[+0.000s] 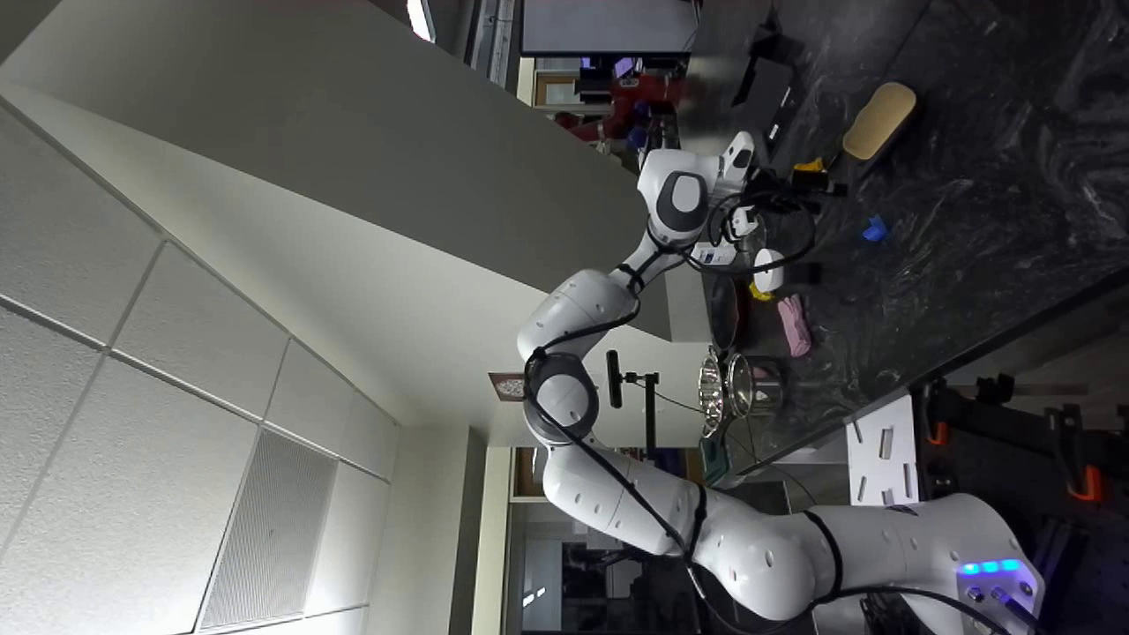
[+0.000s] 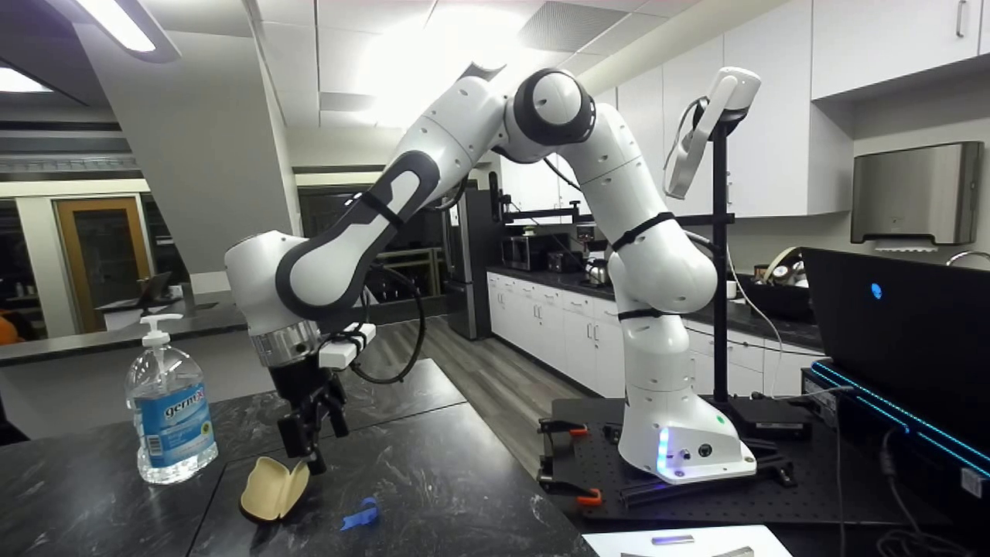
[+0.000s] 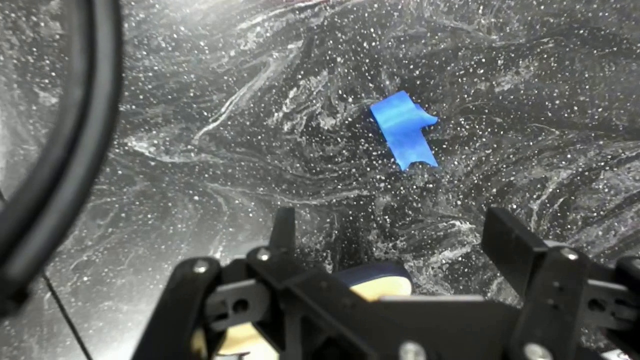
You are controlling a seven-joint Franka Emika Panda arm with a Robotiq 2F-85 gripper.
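My gripper stands open over the dark table, its fingers (image 3: 504,240) well apart with nothing held. In exterior view 2 it (image 2: 315,445) hangs just above and behind a tan, dark-backed oblong item (image 2: 271,490). Part of that tan item (image 3: 384,287) shows under the gripper's body in the wrist view. Ahead of the fingertips lies a small blue strip (image 3: 405,130), flat on the table and apart from the gripper. A yellow-ended tool (image 1: 812,165) is partly covered by the gripper in exterior view 1.
A pump bottle (image 2: 172,418) stands left of the gripper in exterior view 2. A white round object (image 1: 769,271), a pink cloth (image 1: 794,324) and a shiny pot (image 1: 738,384) line one side in exterior view 1. Around the blue strip the table (image 3: 258,162) is clear.
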